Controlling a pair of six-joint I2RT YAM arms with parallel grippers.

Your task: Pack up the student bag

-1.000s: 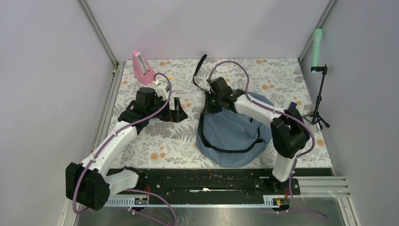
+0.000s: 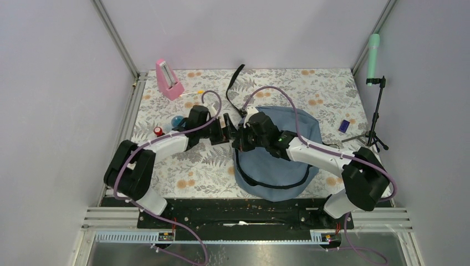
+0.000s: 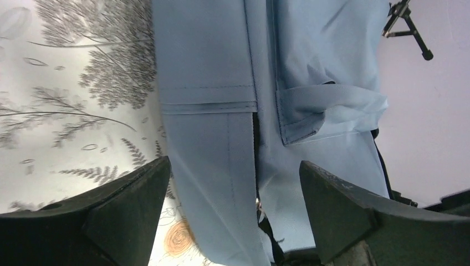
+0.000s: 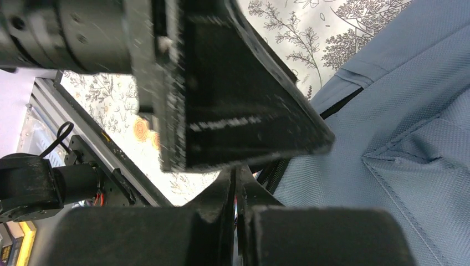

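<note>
The blue-grey bag (image 2: pixel 277 169) lies open on the table, its dark zip edging (image 2: pixel 269 184) curving along the front. My right gripper (image 2: pixel 237 145) is shut at the bag's left edge; whether any fabric is between its fingers is hidden. Close beside it, my left gripper (image 2: pixel 228 131) stands partly open. In the left wrist view, the bag's side (image 3: pixel 213 144) shows beyond the gap between the left fingers, with nothing visibly gripped. Part of the left gripper fills the upper middle of the right wrist view, just over the right fingertips (image 4: pixel 224 191).
A pink upright item (image 2: pixel 169 80) stands at the back left. Near the left arm lie a blue round item (image 2: pixel 177 121) and a red item (image 2: pixel 158 131). A black strap (image 2: pixel 235 83) extends behind the bag. At right are a purple item (image 2: pixel 344 126) and a black tripod (image 2: pixel 377 113).
My left gripper has moved right to the bag's left edge, uncovering the blue and red items. My right gripper has come toward the front and slightly left. The bag's front has shifted slightly forward.
</note>
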